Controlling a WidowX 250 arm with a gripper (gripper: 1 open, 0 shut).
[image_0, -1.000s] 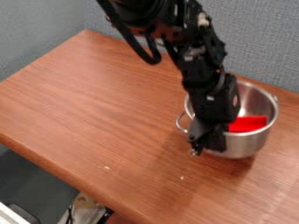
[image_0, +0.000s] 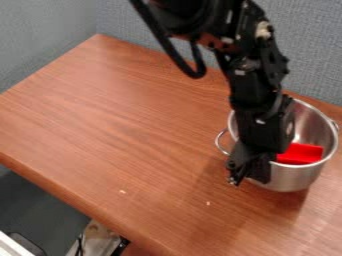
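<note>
A steel pot (image_0: 302, 174) with side handles stands on the wooden table (image_0: 120, 130) at the right, a red object (image_0: 301, 153) inside it. My black gripper (image_0: 242, 175) hangs down over the pot's left side, its tip at or just outside the near-left wall. The arm covers part of the pot, and I cannot tell how the fingers stand or whether they grip the wall.
The left and middle of the table are clear. Grey padded walls line the back and left. Beyond the front-left table edge are cables and a white object (image_0: 14, 247).
The arm and pot have shifted to the right and a little toward the front over the last second.
</note>
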